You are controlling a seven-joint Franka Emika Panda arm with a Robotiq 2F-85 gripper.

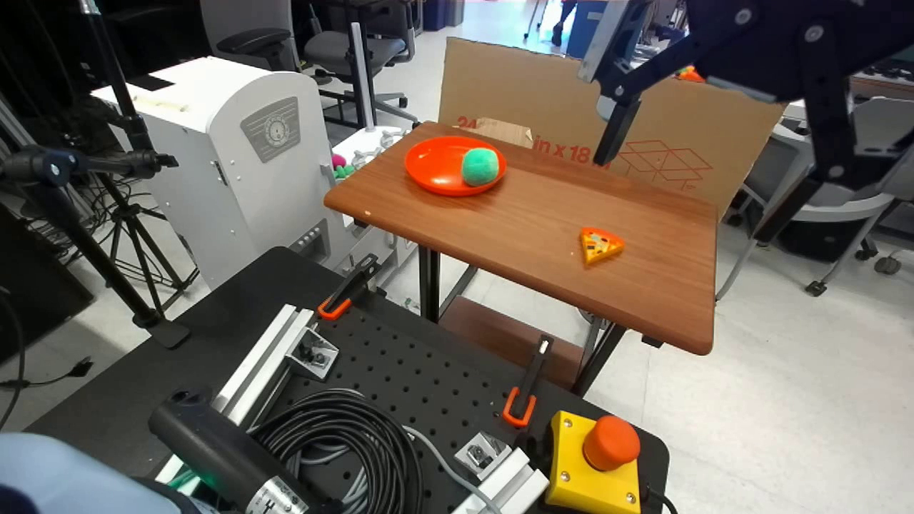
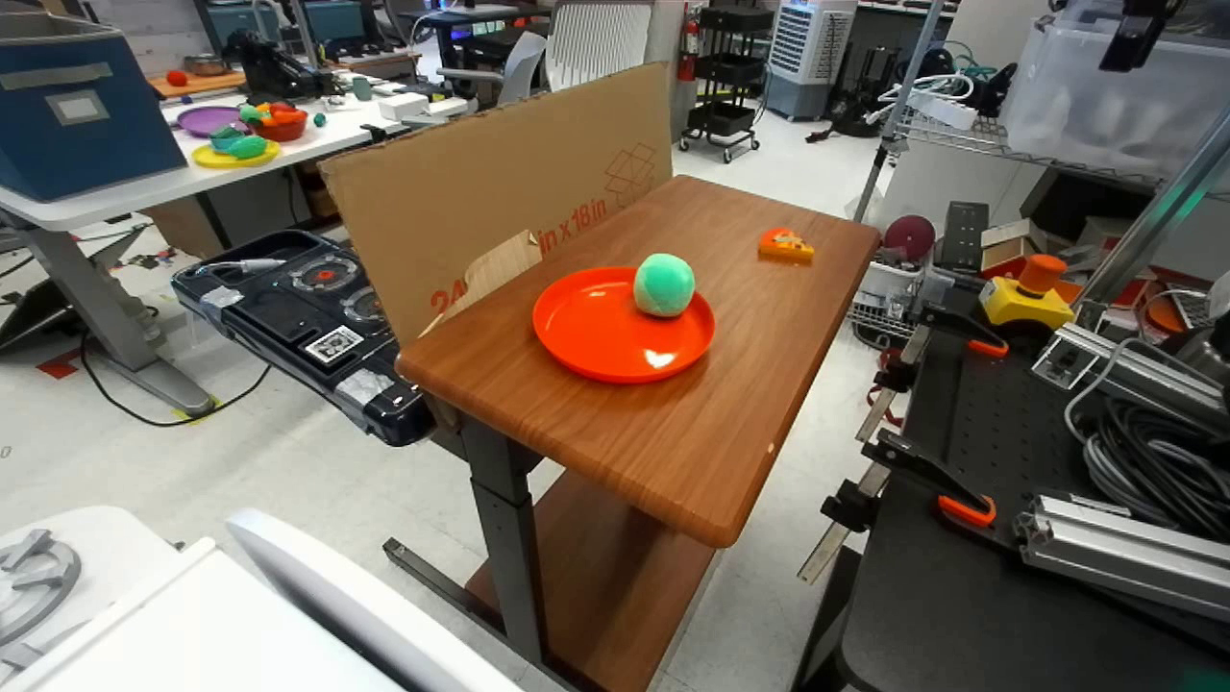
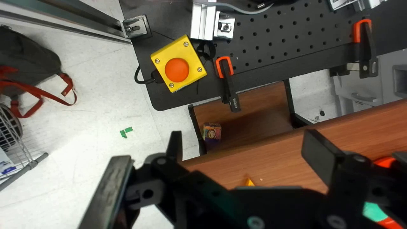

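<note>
On the wooden table lies an orange-red plate, and a green ball rests on its right side. Toward the table's other end sits a pizza-slice toy, orange and yellow, also visible as a wedge in the second exterior view. High above the table my gripper hangs with its fingers wide apart, open and empty. In the wrist view the gripper covers most of the pizza slice; just a yellow tip shows. Much of the plate and ball is hidden there too.
A cardboard sheet stands along the table's far edge. The near black bench carries clamps, coiled cable and a yellow box with a red button. Between plate and pizza slice the tabletop is clear.
</note>
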